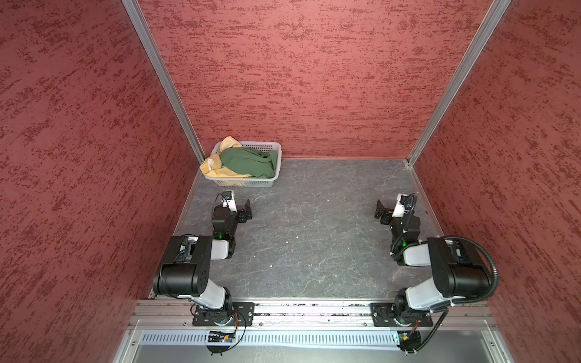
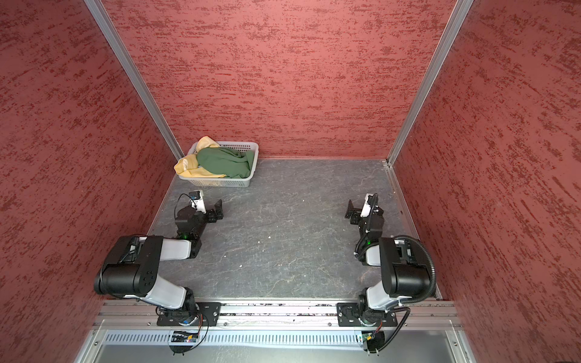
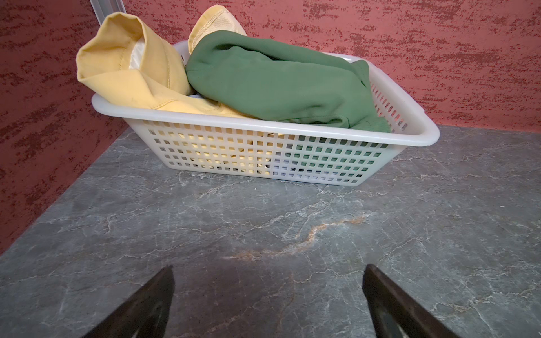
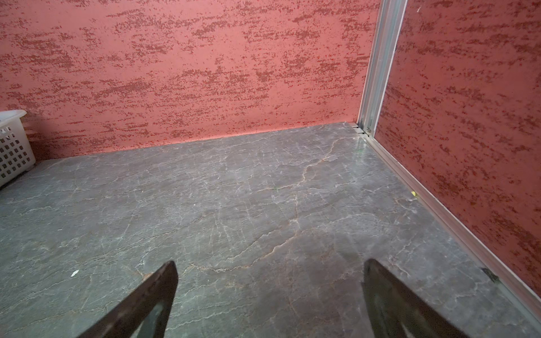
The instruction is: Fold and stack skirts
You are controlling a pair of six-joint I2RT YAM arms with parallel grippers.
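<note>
A green skirt (image 3: 281,84) lies heaped in the white basket (image 3: 253,119) at the back left. Beside and partly beneath it is a yellow skirt (image 3: 132,87), its folds hanging over the basket's left and front rim. Short of the basket, my left gripper stands open with only bare table between its fingers. On the right side, my right gripper is also open and empty, far from the cloth. The lower layers inside the basket are mostly hidden; a pale bluish patch shows through its front slots.
The grey marbled table (image 1: 314,230) is bare across the middle and right. Red walls (image 1: 314,78) close it in at the back and both sides. The basket stands near the back left corner.
</note>
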